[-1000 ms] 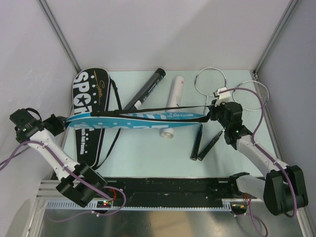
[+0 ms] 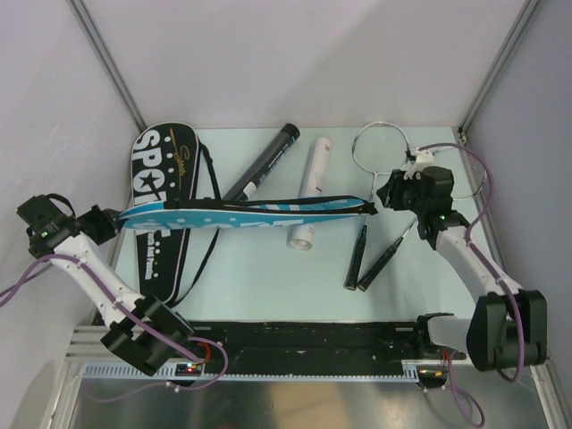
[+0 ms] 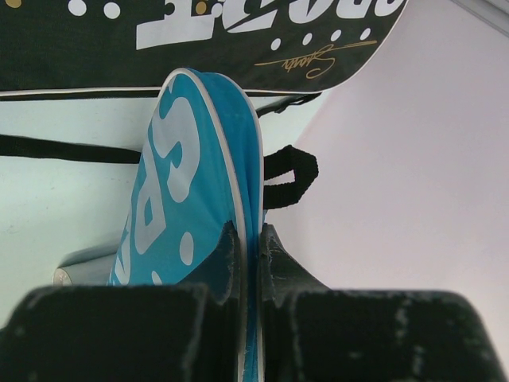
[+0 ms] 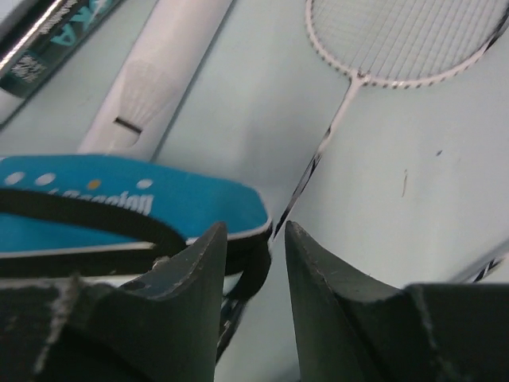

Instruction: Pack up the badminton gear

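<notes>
A long blue racket bag (image 2: 250, 214) stretches across the table. My left gripper is shut on its left end, where a black loop (image 3: 290, 179) sticks out. My right gripper (image 2: 388, 192) is at the bag's right tip, slightly above and right of it in the top view; its fingers are parted, with the bag's dark end (image 4: 253, 263) just beyond them. Two rackets (image 4: 398, 79) lie at the right, their dark handles (image 2: 380, 264) toward the front.
A black bag (image 2: 161, 250) with a strap lies at the left. A dark tube (image 2: 268, 156) and a white tube (image 2: 316, 167) lie behind and under the blue bag. The front middle of the table is clear.
The right arm pulled back from the bag's tip; the bag's upper strap at the right shifted slightly. The left arm stayed still.
</notes>
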